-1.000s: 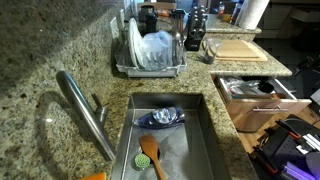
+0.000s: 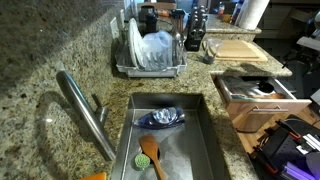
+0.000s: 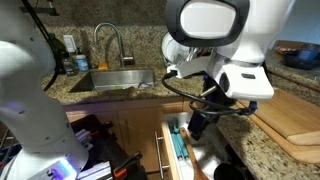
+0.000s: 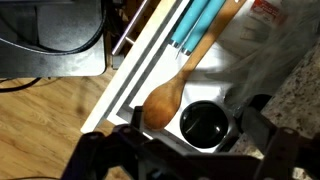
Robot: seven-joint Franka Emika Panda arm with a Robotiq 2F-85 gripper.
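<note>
In the wrist view my gripper is open above a pulled-out drawer, with its dark fingers spread wide at left and right. A wooden spoon lies in the drawer, its bowl toward the left finger. Beside it is a round black cup, seen from above between the fingers. Whether the fingers are above its rim or level with it, I cannot tell. Blue-handled utensils lie along the drawer's side, with a clear plastic bag at the other side.
A sink holds a wooden spoon, a green item and a dark blue one. Behind it stands a dish rack with plates. A cutting board lies on the counter above the drawer.
More of the dark arm shows at the right edge of exterior view 1, near the drawer. The sink, rack and drawer look the same.
</note>
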